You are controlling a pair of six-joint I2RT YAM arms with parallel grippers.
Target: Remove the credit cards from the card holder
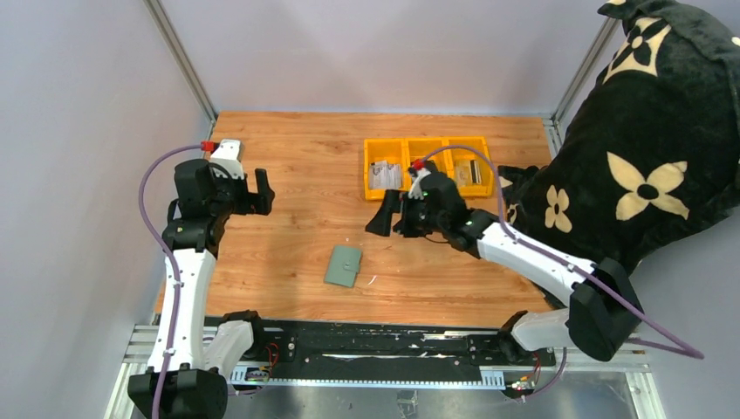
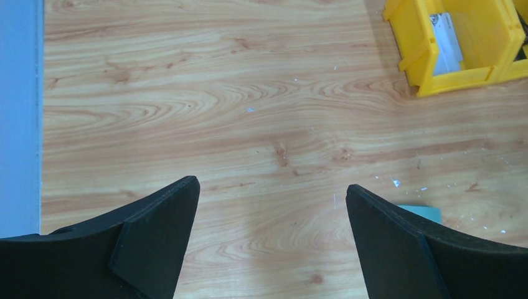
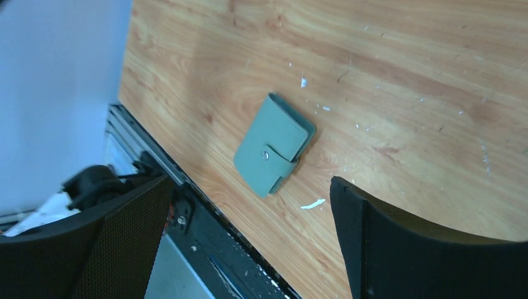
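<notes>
The grey-green card holder (image 1: 343, 265) lies flat near the front middle of the table. In the right wrist view the holder (image 3: 271, 146) has its snap strap across the edge, and no cards show outside it. My right gripper (image 1: 393, 225) is up and to the right of it, open and empty, apart from the holder. Over the left side of the table my left gripper (image 1: 261, 204) stands open with nothing between its fingers. Only a corner of the holder (image 2: 423, 212) shows in the left wrist view, partly behind a finger (image 2: 398, 243).
Three yellow bins (image 1: 373, 194) stand at the back. White cards (image 1: 384, 175) are in the left bin and other cards (image 1: 469, 172) in the right one; my right arm covers much of the middle. A white scrap (image 3: 313, 204) lies by the holder. The left of the table is clear.
</notes>
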